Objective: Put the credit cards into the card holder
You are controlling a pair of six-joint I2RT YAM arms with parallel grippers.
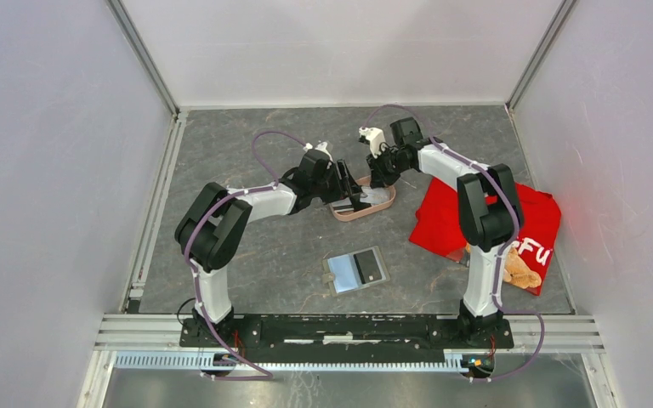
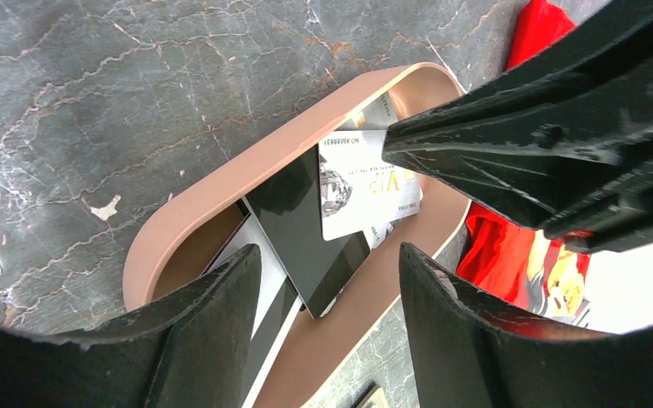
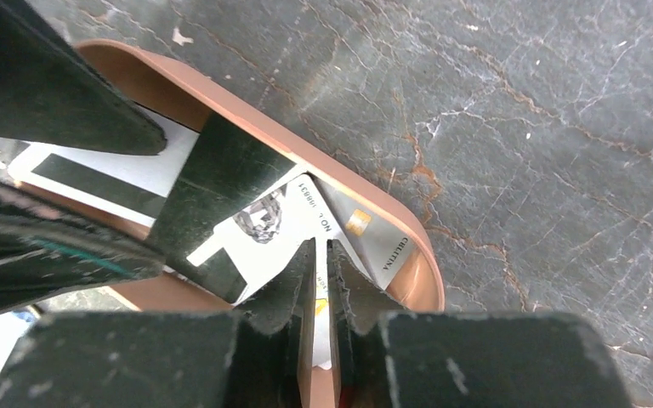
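A pinkish-tan tray (image 1: 366, 215) holds several overlapping cards. In it a black card (image 2: 315, 221) lies partly under a white card with gold lettering (image 2: 361, 187); a grey card (image 3: 366, 229) with a gold chip rests beside them. My left gripper stands part open above the tray, its fingers on either side of the black card with a gap to it. Over the white card, my right gripper has its fingertips nearly together with a narrow slit between; whether it grips the card's edge cannot be seen. A grey folder-like holder (image 1: 378, 253) with blue and black panels lies nearer the front.
The red cloth bag (image 1: 442, 217) with white lettering and a bear picture lies to the right of the tray. Both grippers are close together over the tray. Bare grey tabletop (image 1: 272, 255) is free at the left and around the holder.
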